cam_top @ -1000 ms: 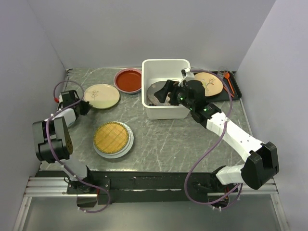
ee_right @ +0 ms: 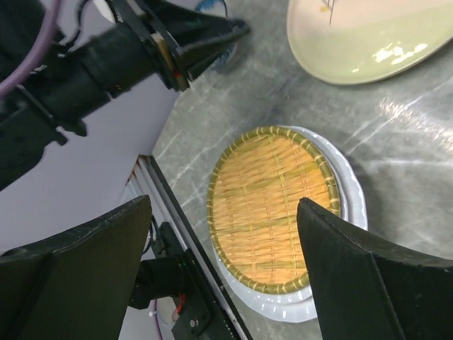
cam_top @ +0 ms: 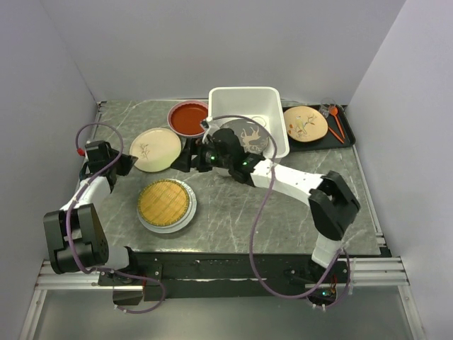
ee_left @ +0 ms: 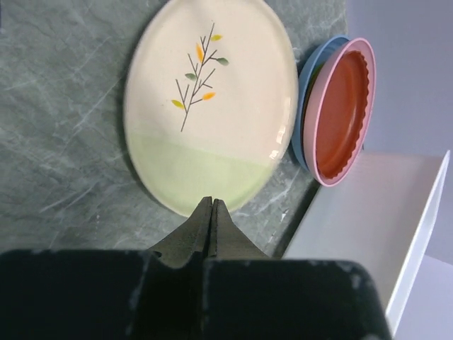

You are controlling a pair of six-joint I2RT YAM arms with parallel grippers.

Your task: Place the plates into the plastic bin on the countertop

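Observation:
A cream plate with a leaf sprig [cam_top: 156,150] lies at the back left; my left gripper [cam_top: 129,162] is shut beside its left edge, nothing showing between its fingers. My open right gripper [cam_top: 185,156] hangs near that plate's right side, left of the white plastic bin [cam_top: 244,95]. A round woven yellow mat [cam_top: 163,202] rests on a silver plate [cam_top: 186,218] at front left, below the right gripper in its wrist view. A grey patterned plate [cam_top: 237,134] is in the bin, partly hidden by the right arm.
Red-brown dishes [cam_top: 187,117] stand at the back, touching or near the bin. A black tray [cam_top: 328,142] at the back right holds a decorated plate [cam_top: 304,124] and orange utensils. The countertop [cam_top: 233,219] is clear at front centre and right.
My right gripper has moved left, out from over the bin toward the cream plate. The left arm has shifted slightly toward the front, and the cream plate has moved a little rightward.

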